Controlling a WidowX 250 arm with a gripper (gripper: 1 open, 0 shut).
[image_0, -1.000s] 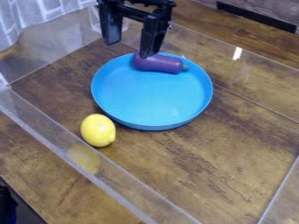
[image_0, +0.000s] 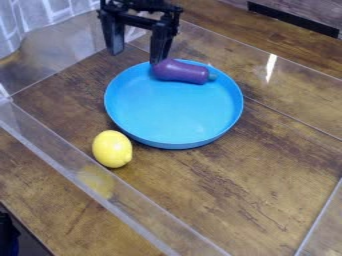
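My black gripper (image_0: 138, 40) is at the top of the view, open, its two fingers spread above the back rim of a blue plate (image_0: 171, 105). Nothing shows between the fingers. A purple eggplant (image_0: 183, 71) lies in the back right part of the plate, just to the right of and below the right finger. A yellow object (image_0: 112, 149), rounded like a lemon, sits on the wooden surface in front of the plate, to the left.
The wooden tabletop (image_0: 261, 185) is otherwise bare to the right of and in front of the plate. Clear walls or edges run along the left side of the work area.
The gripper has shifted slightly, its fingers now a little further left. The plate, eggplant and yellow object look unmoved.
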